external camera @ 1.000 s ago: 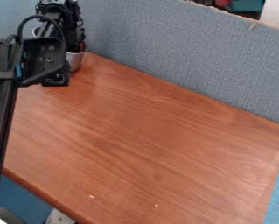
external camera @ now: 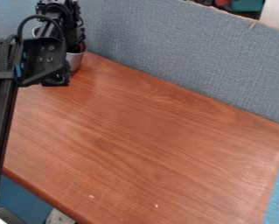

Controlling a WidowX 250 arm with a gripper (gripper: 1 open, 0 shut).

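My black arm [external camera: 42, 61] reaches in from the left edge over the far left corner of a wooden desk [external camera: 148, 140]. Behind it, a light grey cylindrical container [external camera: 73, 61] stands in that corner, partly hidden by the arm. The gripper's fingertips are not clearly visible among the dark arm parts, so its state and whether anything is between the fingers cannot be made out.
A blue-grey fabric partition [external camera: 188, 52] runs along the back of the desk. The rest of the desk surface is clear apart from a strip of blue tape [external camera: 275, 197] at the right edge. The near left edge drops away.
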